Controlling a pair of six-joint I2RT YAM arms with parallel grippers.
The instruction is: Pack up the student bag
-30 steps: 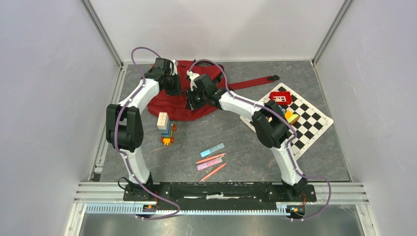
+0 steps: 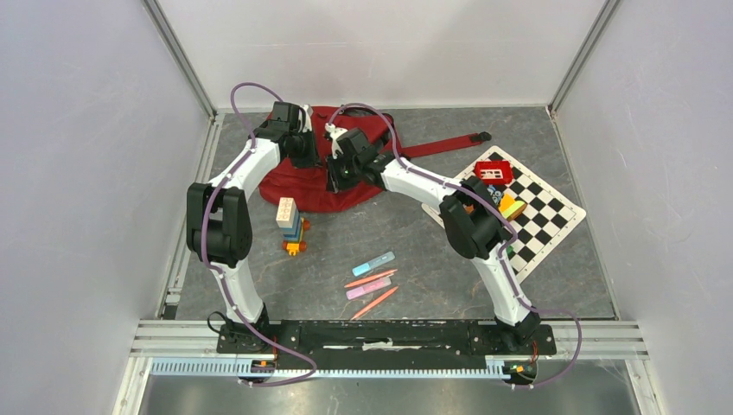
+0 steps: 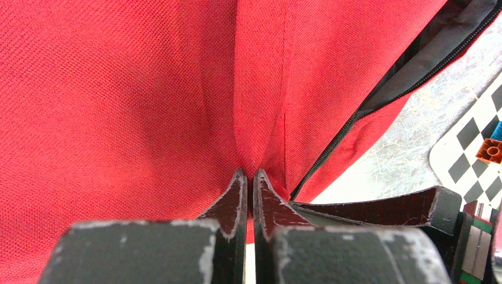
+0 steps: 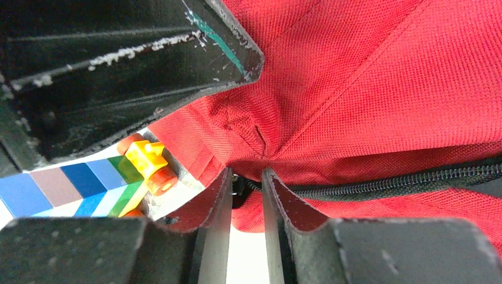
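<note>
The red bag (image 2: 302, 189) lies at the back of the table, its zipper (image 4: 408, 180) partly open with dark lining (image 3: 438, 56) showing. In the left wrist view, my left gripper is shut on a fold of the red fabric beside the zipper. My right gripper is at the zipper's end, its fingers a little apart around the zipper line. A dark zipper pull (image 4: 239, 190) shows right at the left finger; whether it is gripped does not show. Both arms partly cover the bag in the top view.
A block toy on wheels (image 2: 290, 220) stands in front of the bag. Nearer lie a blue marker (image 2: 373, 264), a pink marker (image 2: 369, 288) and orange pencils (image 2: 375, 303). On the right, a checkered board (image 2: 553, 226) carries a red box (image 2: 493, 172) and toy blocks. A red strap (image 2: 443, 145) stretches rightward.
My right arm has shifted very slightly to the left at the bag. The left arm and the loose objects look unmoved.
</note>
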